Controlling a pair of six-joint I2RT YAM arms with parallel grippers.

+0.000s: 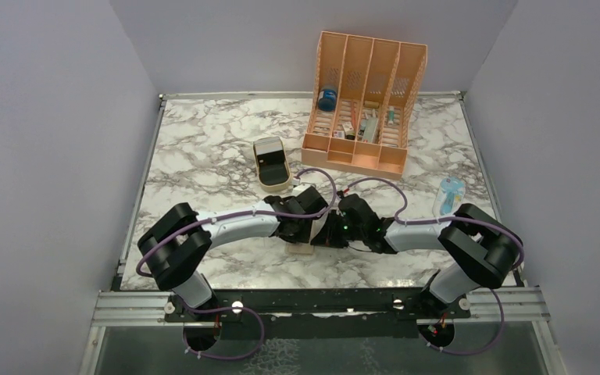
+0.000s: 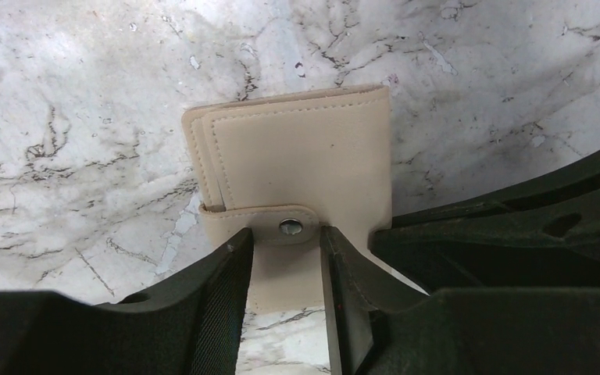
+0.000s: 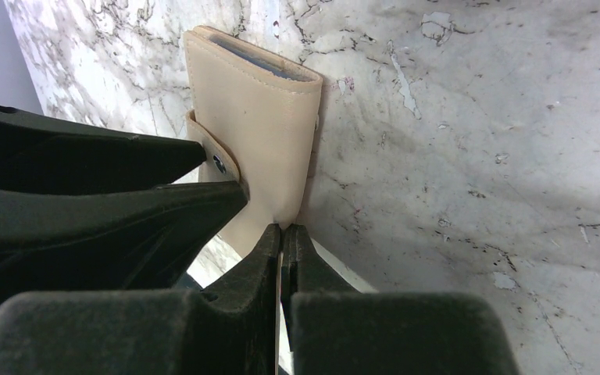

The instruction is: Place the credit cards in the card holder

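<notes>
The beige card holder (image 2: 297,156) lies on the marble table, its snap strap (image 2: 266,223) across it. In the left wrist view my left gripper stands part open, its fingertips either side of the snap. My right gripper is shut at the holder's long edge; whether it pinches any leather I cannot tell. In the left wrist view the right gripper reaches in from the right. No separate credit cards can be made out; inside the holder little shows.
An open small case (image 1: 272,175) stands behind the grippers, and a peach organiser (image 1: 355,158) with assorted items at the back. A blue-and-white object (image 1: 449,195) lies at the right. The left of the table is clear.
</notes>
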